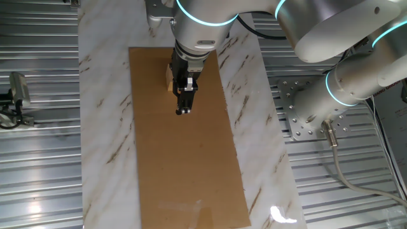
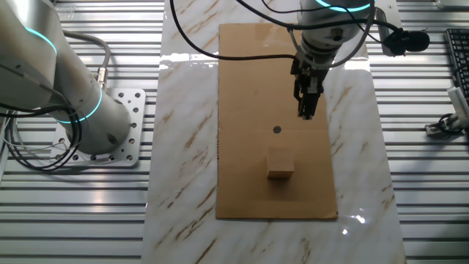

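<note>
On the cardboard sheet point(image 2: 245, 95) sits a small tan block point(image 2: 280, 161), close to one end of the sheet. In exterior view 1 my arm covers most of this block point(image 1: 169, 76), leaving only its left side showing. My black gripper point(image 1: 183, 112) points downward over the cardboard. Exterior view 2 has the gripper point(image 2: 305, 116) apart from the block, up and to the right of it in the picture. Its fingers look close together, but the angle does not settle how the fingers stand. No object shows at the fingertips.
A small dark round spot point(image 2: 277, 130) lies on the cardboard near the block. The marble-patterned table point(image 1: 105, 127) is bare around the sheet, with slatted metal surfaces point(image 1: 38, 172) on both sides. Black cables point(image 2: 242, 58) loop from the arm.
</note>
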